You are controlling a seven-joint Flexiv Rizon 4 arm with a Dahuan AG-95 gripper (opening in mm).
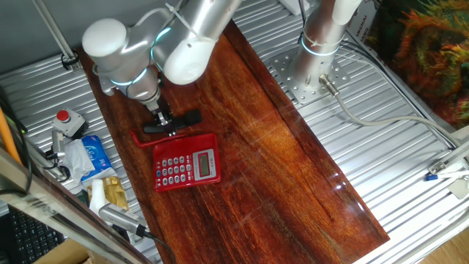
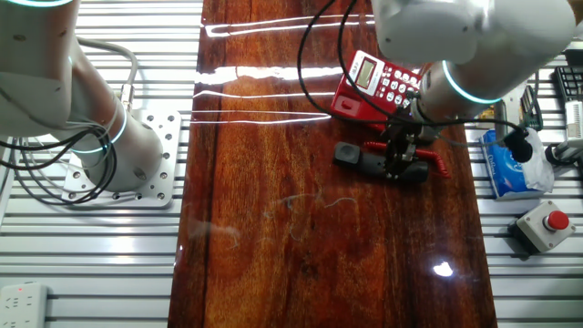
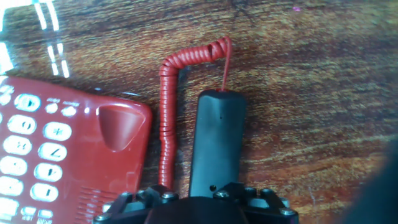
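Note:
A red desk telephone [image 1: 185,163] with white keys and a small display lies on the wooden board. Its black handset [image 3: 219,137] is off the base, lying along the phone's side, joined to it by a coiled red cord [image 3: 166,112]. My gripper [image 1: 168,127] points down at the middle of the handset. In the wrist view the fingers [image 3: 144,200] reach the handset's near part from the bottom edge, but whether they press on it is hidden. From the second exterior view, the handset [image 2: 348,154] shows on both sides of the gripper.
The glossy board [image 1: 293,198] is clear to the right of the phone. A blue tissue pack [image 1: 95,155] and a red-button box [image 1: 67,121] are beyond its left edge. My arm's base [image 1: 308,73] stands on the slatted metal table.

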